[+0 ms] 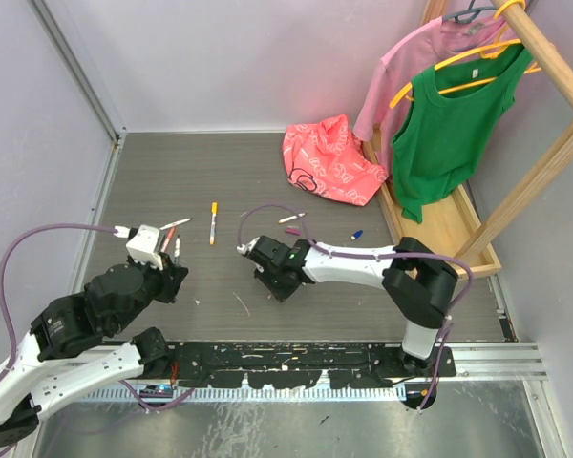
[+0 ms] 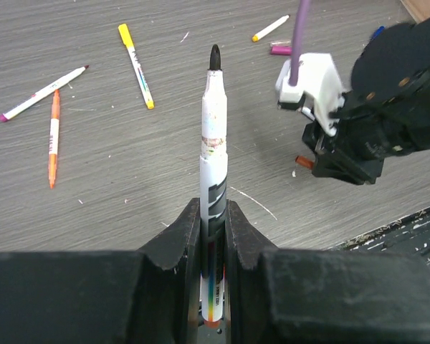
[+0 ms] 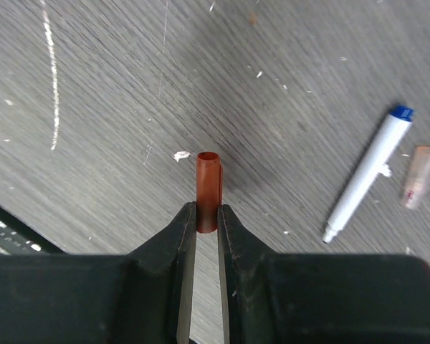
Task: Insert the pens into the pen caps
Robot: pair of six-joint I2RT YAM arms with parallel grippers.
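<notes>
My left gripper [image 1: 167,277] is shut on a white pen [image 2: 212,165], held upright with its dark tip up in the left wrist view. My right gripper [image 1: 272,286] is shut on a small orange-brown cap [image 3: 208,190], low over the middle of the table. On the table lie a yellow pen [image 2: 135,68], a white pen with purple end [image 2: 43,93], an orange pen [image 2: 54,138], a white pen with blue end [image 3: 365,172], a clear pale cap [image 3: 421,177], and a purple cap [image 2: 279,50].
The grey table [image 1: 172,162] has free room between the arms. A pink cloth [image 1: 329,157] lies at the back; a wooden rack [image 1: 563,162] with hanging clothes stands at the right.
</notes>
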